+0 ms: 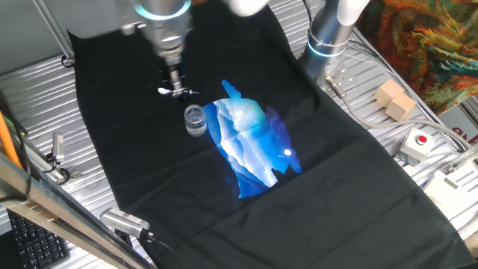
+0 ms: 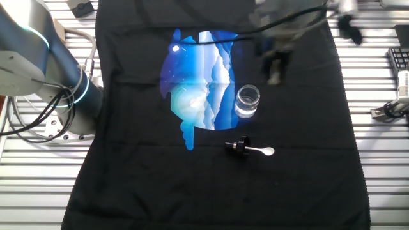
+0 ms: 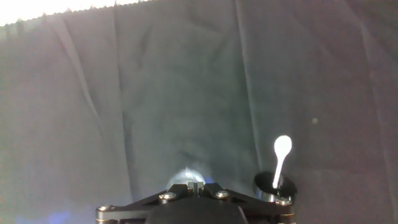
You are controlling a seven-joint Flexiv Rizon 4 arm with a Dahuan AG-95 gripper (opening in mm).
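A clear glass jar (image 1: 196, 120) stands upright and uncovered on the black cloth, at the edge of a blue printed patch. Near it lies a black lid with a white spoon (image 2: 268, 151) sticking out sideways; the lid (image 2: 241, 145) rests apart from the jar. My gripper is shut, with nothing visible between its fingertips. In the wrist view the jar (image 3: 186, 177) shows partly behind those tips, and the lid (image 3: 266, 183) lies to their right. Exterior view 2 shows the gripper (image 2: 275, 78) blurred, above the cloth beyond the jar.
The blue mountain-and-sky patch (image 1: 250, 142) lies flat in the cloth's middle. Wide areas of black cloth (image 1: 299, 224) are bare. Wooden blocks (image 1: 395, 101) and a red-button box (image 1: 417, 144) sit off the cloth to the right. A camera (image 1: 125, 222) stands at the near left.
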